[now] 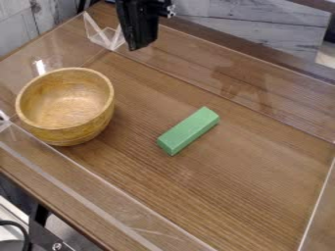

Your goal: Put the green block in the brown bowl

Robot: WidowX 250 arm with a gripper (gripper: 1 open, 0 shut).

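The green block [190, 130] lies flat on the wooden table, right of centre, slanting from lower left to upper right. To its left, the brown bowl [66, 106] sits near the table's left edge; the part of its inside that shows looks empty. High in the picture is my dark gripper [137, 41], up and back from the block and well apart from both block and bowl. Its fingers are too dark and small to show whether they are open, and no block is with them.
A clear, wire-like object [104, 33] appears beside the gripper at the back left. White-grey planks [262, 25] border the table's far side. Bare wood surrounds the block, with wide free room in front.
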